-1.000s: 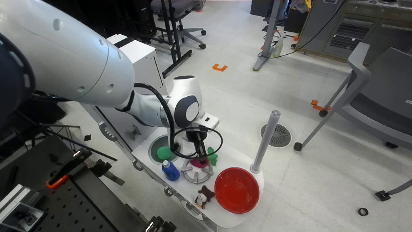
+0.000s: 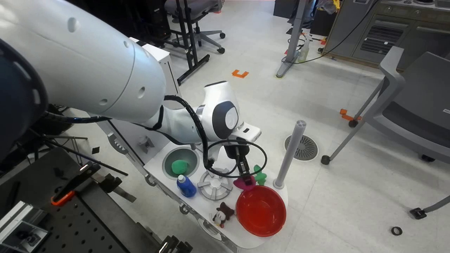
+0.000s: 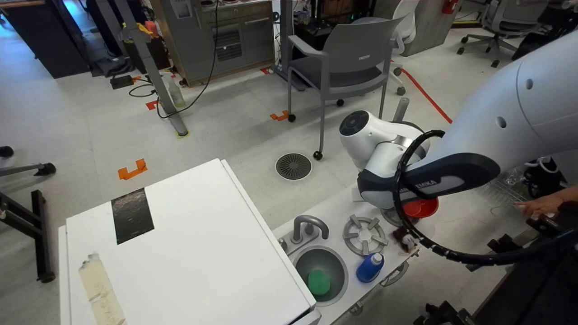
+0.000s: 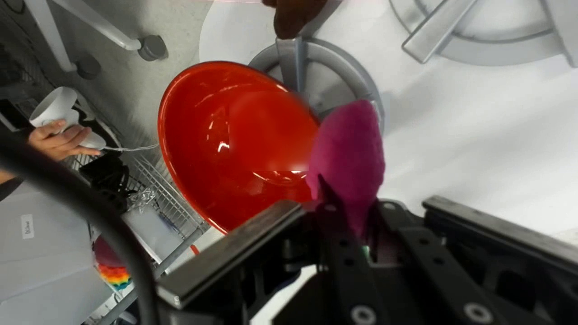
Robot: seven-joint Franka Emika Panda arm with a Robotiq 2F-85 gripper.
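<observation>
Held between the fingers of my shut gripper is a pink object with green leaf-like parts. Its pink end sticks out past the fingertips in the wrist view, and the green part shows beside the gripper in exterior view 1. A red bowl stands at the rounded end of the white counter. The pink piece is at the bowl's near-arm rim in that view; whether they touch, I cannot tell. In exterior view 2 the arm hides the gripper and part of the bowl.
A brown and white plush lies beside the bowl. Along the counter are a burner, a blue bottle and a sink with a green object. A grey post rises from the counter's edge.
My arm has carried the pink and green object from above the burner toward the red bowl. The bowl sits slightly shifted, lower and to the right in exterior view 1.
</observation>
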